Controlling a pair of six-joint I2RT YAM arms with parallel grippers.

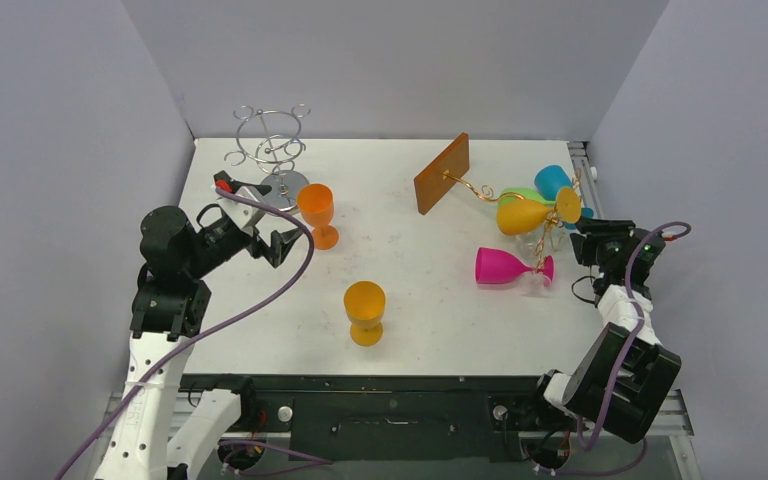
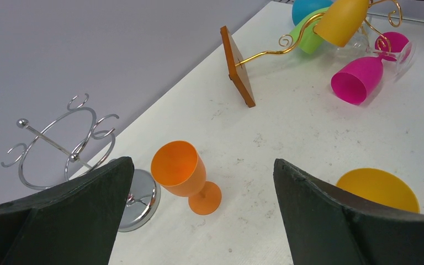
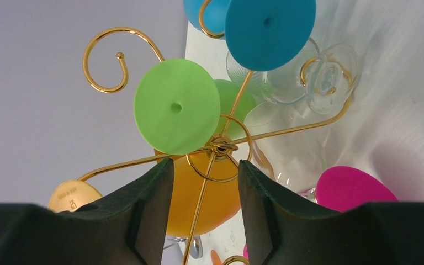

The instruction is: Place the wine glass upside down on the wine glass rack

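Note:
On its side at the right of the table lies a gold rack (image 3: 287, 132) with a wooden base (image 1: 441, 174). Yellow (image 1: 523, 216), green (image 3: 176, 107), blue (image 3: 270, 33), pink (image 1: 500, 266) and clear glasses lie tangled in its arms. A silver rack (image 1: 282, 190) stands upright at the back left, empty. An orange glass (image 1: 316, 204) and a yellow-orange glass (image 1: 364, 303) stand upright. My left gripper (image 1: 282, 222) is open beside the orange glass, holding nothing. Close by the tipped rack, my right gripper is part open; gold wire shows beyond its gap, and no held object shows.
The table's middle (image 1: 415, 245) is clear. Walls close in the back and both sides. The tipped rack and its glasses crowd the right side, close to the right arm.

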